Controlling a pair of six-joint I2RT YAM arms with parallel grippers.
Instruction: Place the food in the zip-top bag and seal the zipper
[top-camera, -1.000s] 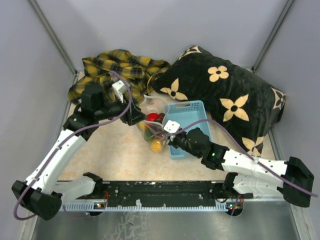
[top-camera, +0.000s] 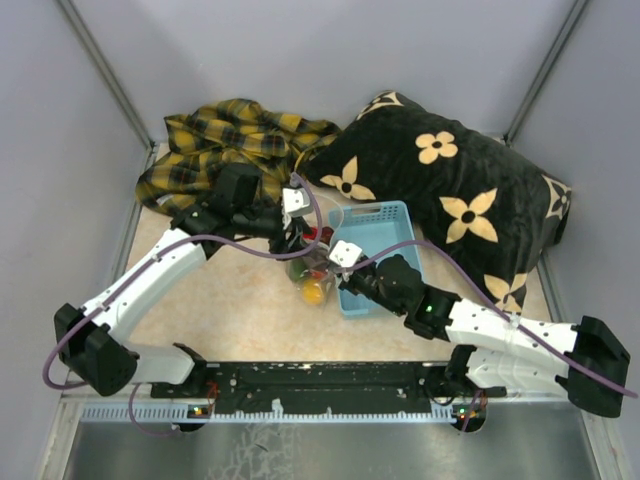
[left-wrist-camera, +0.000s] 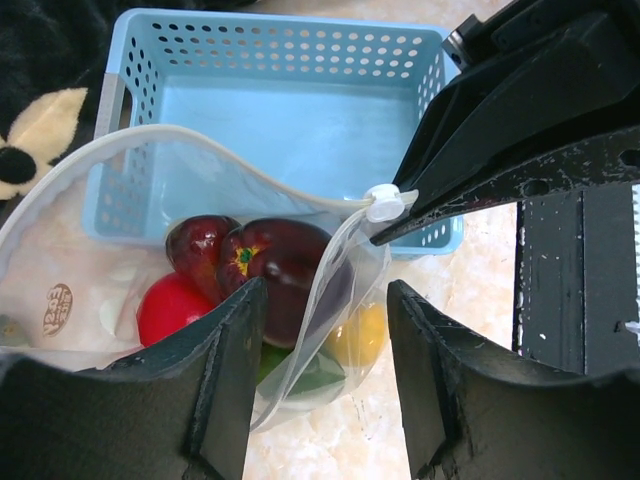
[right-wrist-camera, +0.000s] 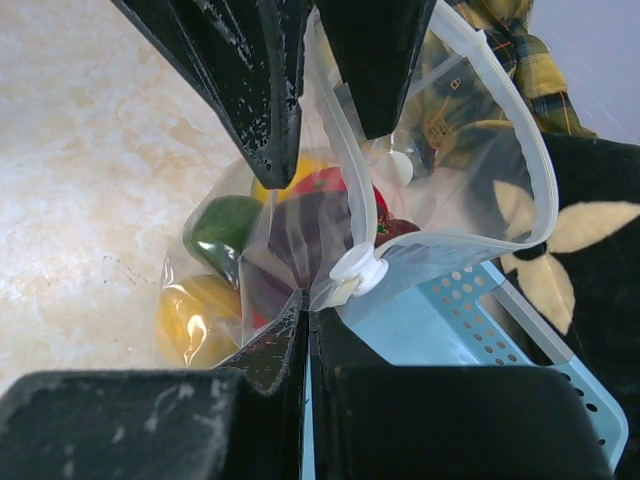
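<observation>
The clear zip top bag (left-wrist-camera: 85, 240) gapes open, its mouth a wide loop. Inside lie a dark purple eggplant (left-wrist-camera: 285, 265), a red item (left-wrist-camera: 170, 305), a dark red one (left-wrist-camera: 200, 248), a green one (right-wrist-camera: 222, 222) and a yellow one (right-wrist-camera: 198, 315). The white zipper slider (right-wrist-camera: 358, 268) sits at one corner of the mouth. Right beside that slider, my right gripper is shut with the bag's thin edge at its tips. My left gripper stands part open over the bag, the zipper rim running between its fingers without being pinched.
The blue basket (top-camera: 384, 212) stands empty just right of the bag. Behind are a dark flowered cushion (top-camera: 440, 190) and a yellow-black plaid cloth (top-camera: 260, 120). Bare tabletop (top-camera: 200, 310) lies to the left and front.
My left gripper has come rightward and downward in the top view, from the bag's left side to over its mouth, close to the right gripper. The right arm has stayed put.
</observation>
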